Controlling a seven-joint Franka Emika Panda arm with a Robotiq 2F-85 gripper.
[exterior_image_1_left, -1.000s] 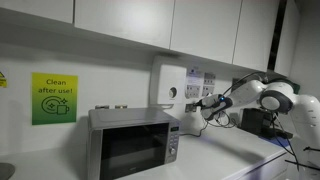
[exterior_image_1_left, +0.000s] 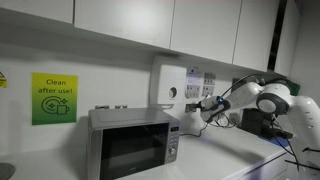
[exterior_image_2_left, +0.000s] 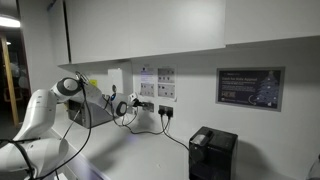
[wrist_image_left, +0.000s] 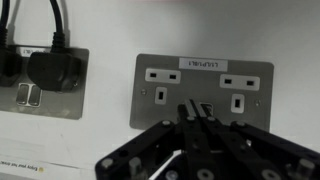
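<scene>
A metal double wall socket (wrist_image_left: 150, 112) with empty outlets fills the middle of the wrist view. My gripper is in front of its lower centre, with the fingers together and nothing visible between them. Just beside the fingertips shows a small dark switch (wrist_image_left: 207, 104); part of the plate is hidden behind the gripper. Whether the tips touch it cannot be made out. From the side, the gripper (exterior_image_2_left: 137, 102) reaches up to the wall above the counter.
Left of that plate, another socket (wrist_image_left: 62, 103) carries black plugs (wrist_image_left: 55, 72) with cables. A microwave (exterior_image_1_left: 132, 142) and a white dispenser (exterior_image_1_left: 168, 82) are nearby. A black machine (exterior_image_2_left: 212, 152) occupies the counter, whose middle (exterior_image_2_left: 140, 155) is clear. Cupboards (exterior_image_2_left: 145, 30) hang above.
</scene>
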